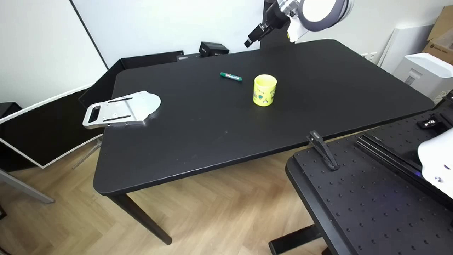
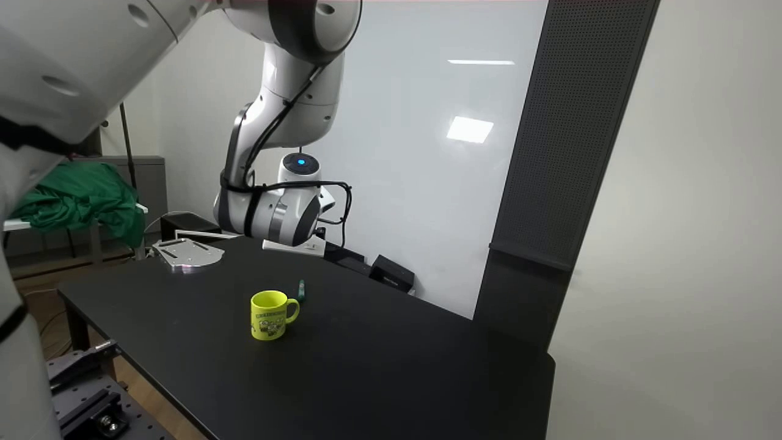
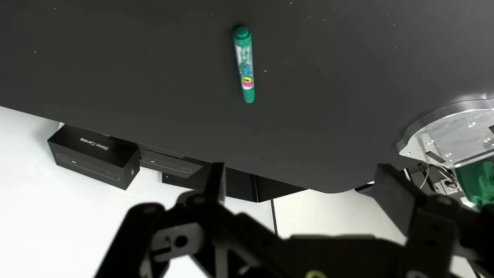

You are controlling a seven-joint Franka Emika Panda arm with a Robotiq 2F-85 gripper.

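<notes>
A green marker with a white label (image 1: 231, 77) lies on the black table, just left of and behind a yellow mug (image 1: 265, 90) in exterior view 1. The mug stands upright, its handle showing in exterior view 2. Above the far table edge hangs my gripper (image 1: 251, 41), clear of both the marker and the mug. In the wrist view its fingers (image 3: 215, 183) are spread apart with nothing between them, and the marker (image 3: 246, 65) rests on the tabletop beyond the fingertips.
A silver metal plate (image 1: 123, 108) sits at the table's left end. Behind the far edge is a black box (image 1: 213, 49). Beside the table's front right stands a black perforated bench (image 1: 382, 191). Table space right of the mug is free.
</notes>
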